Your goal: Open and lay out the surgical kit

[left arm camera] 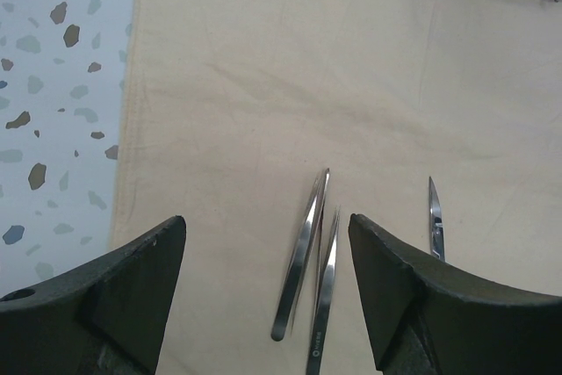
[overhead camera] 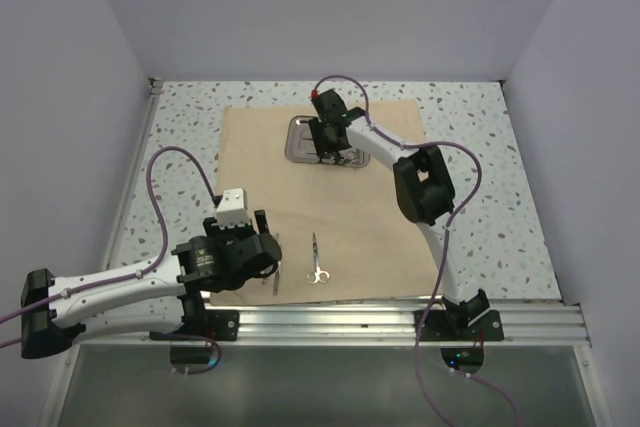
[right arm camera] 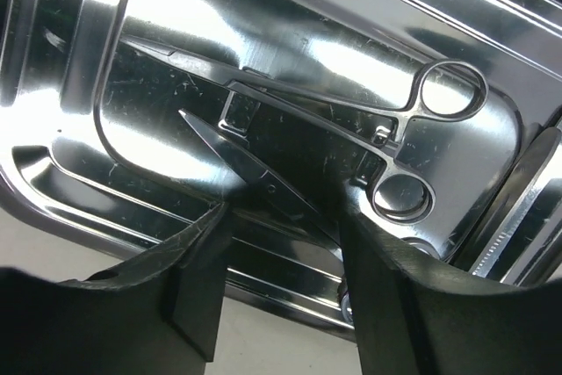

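A steel tray point(overhead camera: 295, 151) at the back of the beige cloth holds a hemostat point(right arm camera: 307, 113), scissors point(right arm camera: 255, 169) and more instruments. My right gripper is over the tray, fingers apart around part of the scissors' blade; whether it touches is unclear. My left gripper is low on the left, open above tweezers point(left arm camera: 294, 278) that lie on the cloth. A pair of scissors point(overhead camera: 316, 267) lies at the cloth's front middle.
The cloth point(overhead camera: 260, 177) is mostly bare between tray and laid-out instruments. Speckled table point(overhead camera: 480, 197) borders it, with walls at back and sides and a metal rail along the front.
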